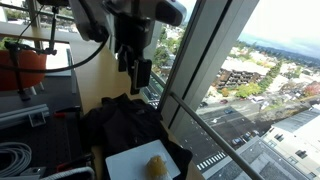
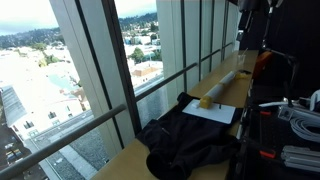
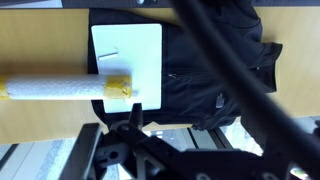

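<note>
My gripper (image 1: 134, 72) hangs in the air above the ledge, open, its two fingers apart with nothing visible between them. Below it a black cloth (image 1: 120, 122), seemingly a garment, lies spread and rumpled. On the cloth rests a flat white board (image 3: 144, 60). A white roll with yellowish ends (image 3: 60, 87) lies with one end over the board's edge. One small, thin light-coloured item (image 3: 108, 55) sits on the board. In exterior view 2 the roll (image 2: 222, 88) points away along the ledge.
A wooden ledge (image 3: 40, 40) runs beside tall windows with a metal rail (image 1: 205, 130). Coiled pale cable (image 1: 14, 158) lies on a dark cart at the side. Bare wood shows beyond the cloth. A dark cable crosses the wrist view.
</note>
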